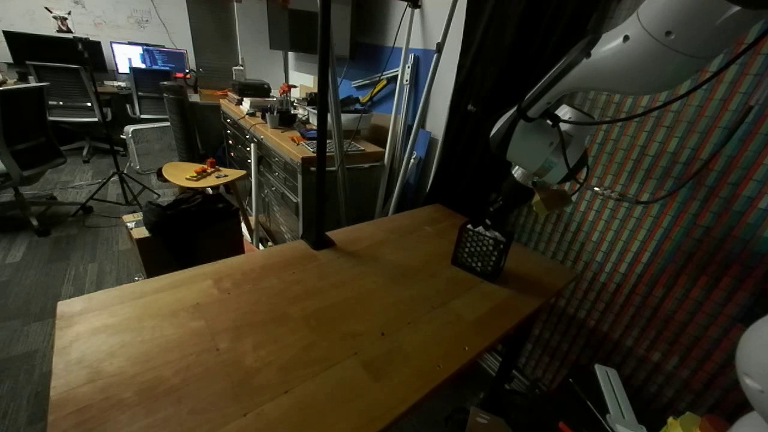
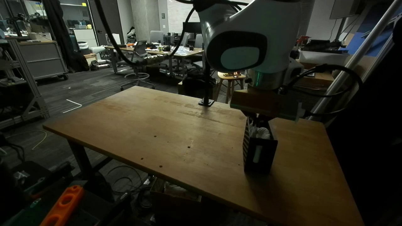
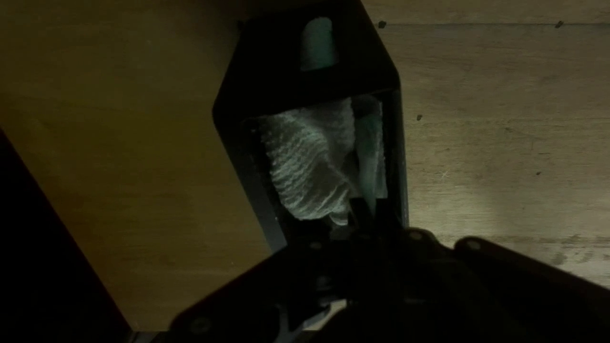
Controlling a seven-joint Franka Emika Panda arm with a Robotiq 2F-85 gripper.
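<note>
A black box (image 1: 480,251) with holes in its side stands upright near the right end of the wooden table. White ribbed cloth (image 3: 303,160) fills much of it, with a grey-green strip of cloth (image 3: 369,146) along one inner wall. My gripper points down into the box mouth, its dark fingertips close together on the near end of the grey-green strip. The lower fingers are dark, and the near end of the box's inside is hidden beneath them. In the second exterior view, the white cloth (image 2: 262,132) shows at the box top under my hand.
The wooden table (image 1: 288,324) is bare to the left of the box. A black post (image 1: 321,144) rises from its back edge. A dark curtain (image 1: 533,65) hangs behind the arm.
</note>
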